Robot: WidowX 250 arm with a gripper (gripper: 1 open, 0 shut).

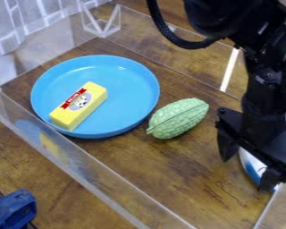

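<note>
My black gripper (246,161) is low at the right of the camera view, its fingers around a blue and white object (257,168) that lies on the wooden floor of the box; how far the fingers are closed is unclear. A green bumpy vegetable (177,117) lies left of the gripper. A blue plate (121,80) at the left holds a yellow bar with a label (76,106).
Clear box walls (62,165) run along the left and front. A blue object (12,210) lies outside at the lower left. The wood in the middle front (157,179) is bare.
</note>
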